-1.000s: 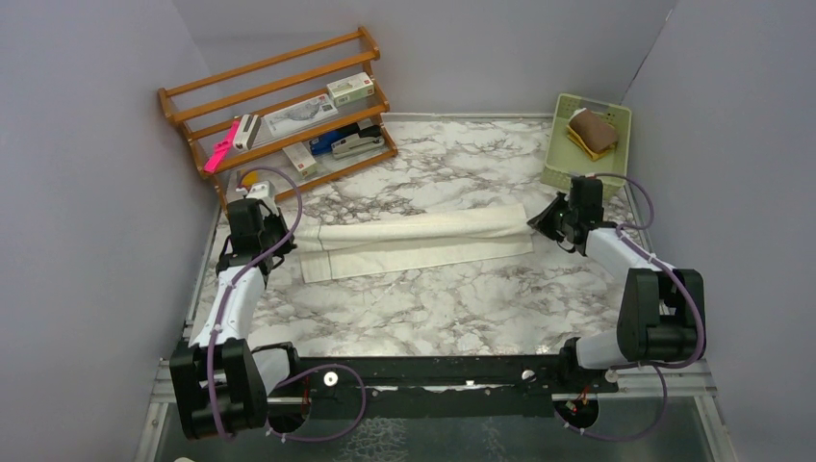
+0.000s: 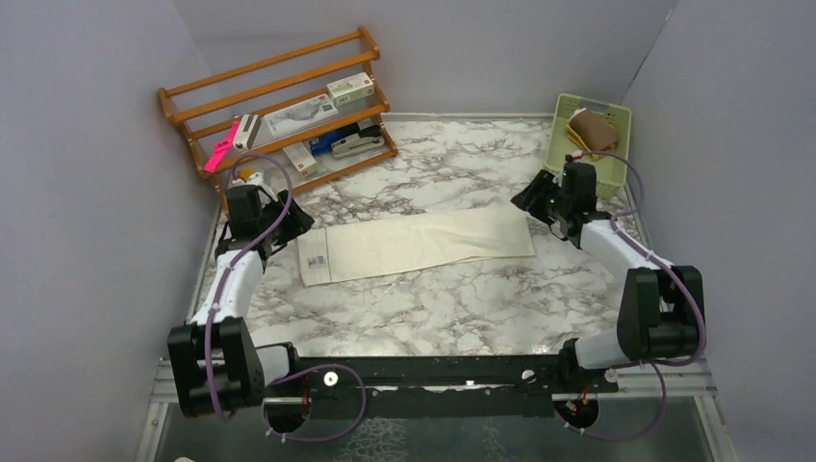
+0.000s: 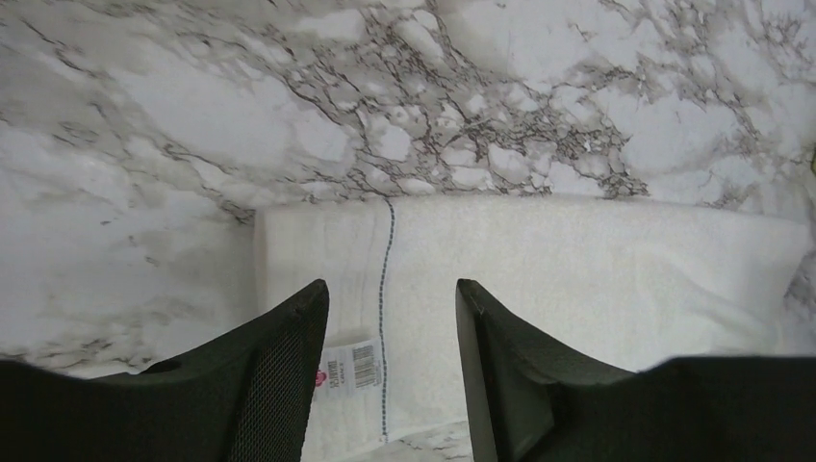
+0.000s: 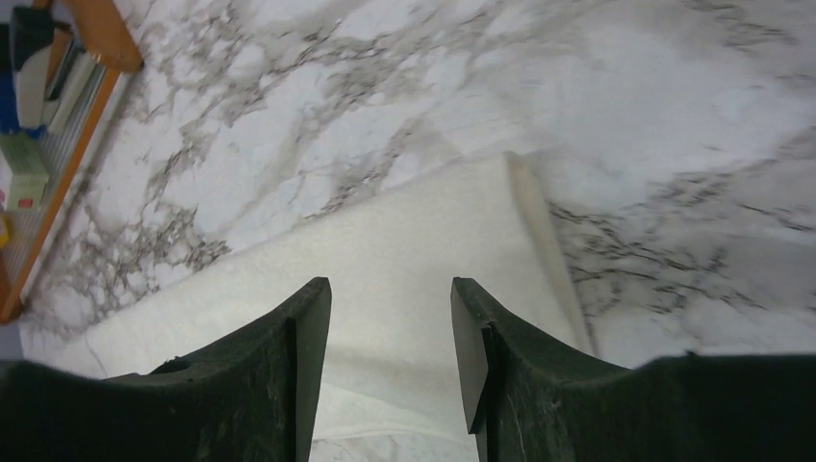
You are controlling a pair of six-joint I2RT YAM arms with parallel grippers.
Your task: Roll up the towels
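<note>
A white towel lies folded lengthwise into a long flat strip across the middle of the table. At its left end are a dark stitched line and a printed label. My left gripper is over the towel's far left corner; the left wrist view shows its fingers apart with the cloth below. My right gripper hovers by the far right corner. Its fingers stand apart too, nothing between them, and the layered right edge shows beyond. Neither gripper appears to touch the cloth.
A green basket with brown and yellow cloths stands at the back right. A wooden rack holding boxes and a stapler leans at the back left. Bare marble table lies in front of and behind the towel.
The towel's near part was half folded with both grippers at its ends; the flap now lies forward and flat. Both grippers have opened, let go, and moved inward over the far corners.
</note>
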